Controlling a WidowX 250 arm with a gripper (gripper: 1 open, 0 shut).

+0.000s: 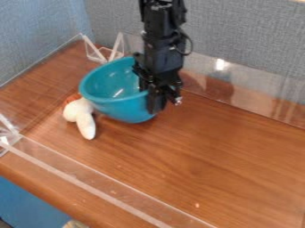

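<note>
A blue bowl (pixel 117 101) is tilted on the left-centre of the wooden table (pixel 209 169). My black gripper (pixel 156 93) is at the bowl's right rim, overlapping it; whether its fingers are shut on the rim is hard to tell. A white toy-like object with some red (pixel 80 117) lies just left of the bowl, partly behind it.
The table's right and front parts are clear. Clear plastic edging runs along the back and front-left. A white wire-like piece (pixel 102 50) stands behind the bowl, and grey padded walls enclose the back and left.
</note>
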